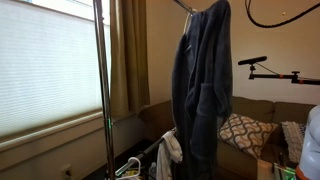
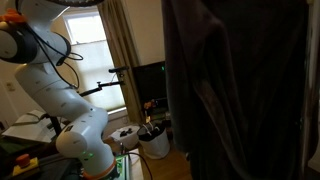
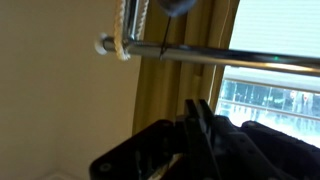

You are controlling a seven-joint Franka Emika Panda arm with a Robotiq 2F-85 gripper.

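Note:
A dark blue robe-like garment hangs from the rail in exterior view 1. In exterior view 2 a large dark garment fills the middle and right of the foreground. My gripper shows as a dark shape low in the wrist view, its fingers close together. What lies between them is too dark to make out. Above the fingers, a metal rail crosses the wrist view. My gripper cannot be made out in either exterior view.
A vertical metal pole stands left of the garment. Pale cloth and white hangers are low beside it. A sofa with a patterned cushion stands behind. The white arm is at left in exterior view 2.

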